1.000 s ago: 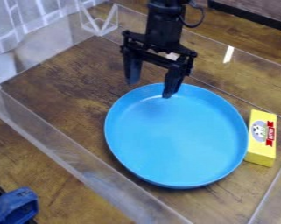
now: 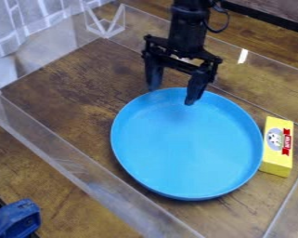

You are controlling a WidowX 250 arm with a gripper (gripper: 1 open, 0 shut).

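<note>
The black gripper (image 2: 176,76) hangs at the top centre over the back part of a round blue plate (image 2: 186,147), its two fingers pointing down and standing apart. The gripper is open, with nothing seen between its fingers. Its lower tips are dark and hard to place exactly against the plate's rim.
A yellow box (image 2: 277,147) with a printed label lies right of the plate. A blue object (image 2: 10,219) sits at the lower left. Clear side walls edge the wooden surface (image 2: 71,85), which is bare at the upper left.
The gripper has shifted slightly to the right. The plate and box have not visibly moved.
</note>
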